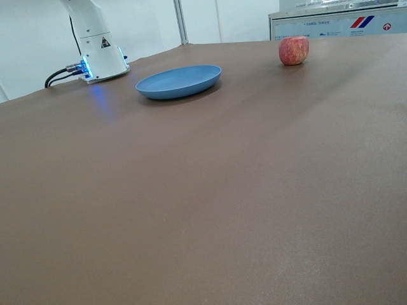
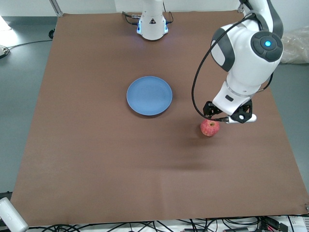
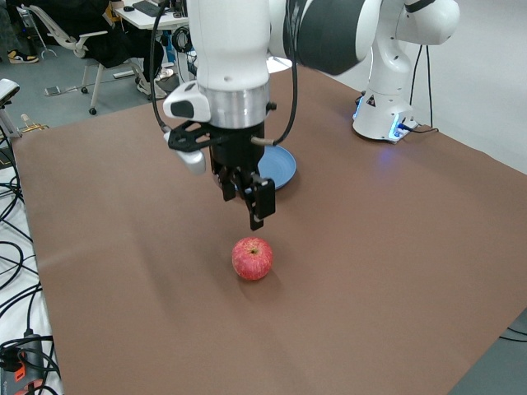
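Observation:
A red apple (image 2: 210,127) (image 1: 294,51) (image 3: 252,258) rests on the brown tabletop. My black gripper (image 3: 257,212) hangs just above the apple in the right view, its fingers pointing down; whether they are parted is hard to make out. In the left view the gripper's tips are mostly hidden behind the arm head, right at the apple's upper edge. A blue plate (image 2: 149,95) (image 1: 179,82) (image 3: 277,163) lies empty on the table, left of the apple in the left view and partly behind the gripper in the right view.
My own arm's white base (image 2: 152,24) with cables stands at the table's far end. Cables and equipment run along the near edge in the left view. The rest of the brown tabletop (image 2: 96,154) is clear.

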